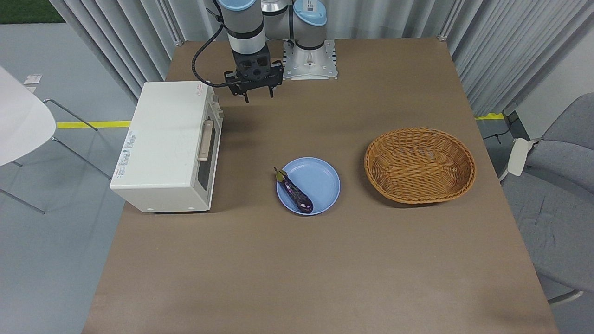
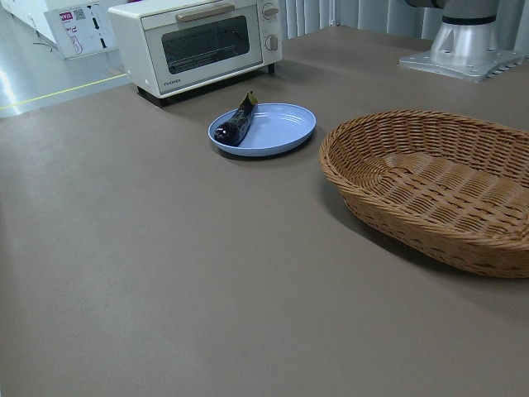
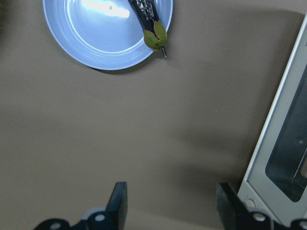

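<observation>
A dark purple eggplant [image 1: 295,192] with a green stem lies on a light blue plate [image 1: 323,178] near the table's middle. To its right sits an oval woven basket [image 1: 420,164], empty. My gripper [image 1: 259,95] hangs near the back of the table beside the toaster oven, above and behind the plate. In the wrist view its two black fingers [image 3: 117,201] are wide apart with nothing between them, and the plate with the eggplant appears at the top of that view.
A white toaster oven [image 1: 156,144] with its door closed stands on the left of the brown table. The front of the table is clear. A grey chair [image 1: 551,211] stands beyond the right edge.
</observation>
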